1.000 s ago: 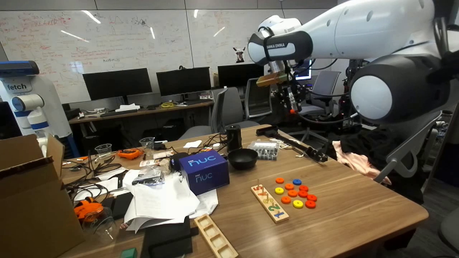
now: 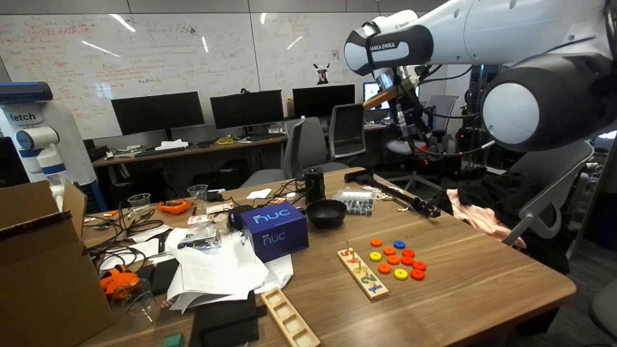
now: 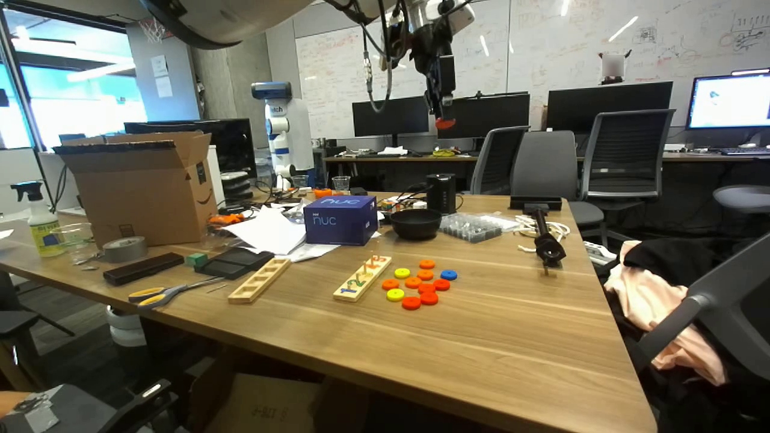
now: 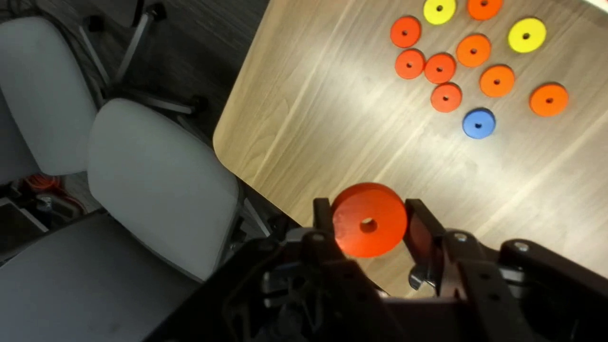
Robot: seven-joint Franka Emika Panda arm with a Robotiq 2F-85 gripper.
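High above the table, my gripper is shut on a red ring (image 4: 365, 231) with a hole in its middle; the fingers grip it from both sides. The same red ring (image 3: 445, 123) shows beneath the fingers in exterior view 2. Loose rings in red, orange and yellow lie flat on the table, with one blue ring (image 2: 399, 245) among them. Beside them stands a wooden peg board (image 2: 362, 274) with coloured numerals and upright pegs. In the wrist view the blue ring (image 4: 479, 123) lies apart from the held ring, farther up the picture.
A blue NUC box (image 2: 274, 231), a black bowl (image 2: 327, 213) and a clear parts case (image 3: 470, 227) stand behind the rings. An empty wooden tray (image 2: 290, 319) lies left of the peg board. Bare tabletop (image 3: 505, 339) spreads toward the near right.
In exterior view 1 the arm and gripper have shifted right and somewhat up, and have turned. The rings and board on the table are unmoved.
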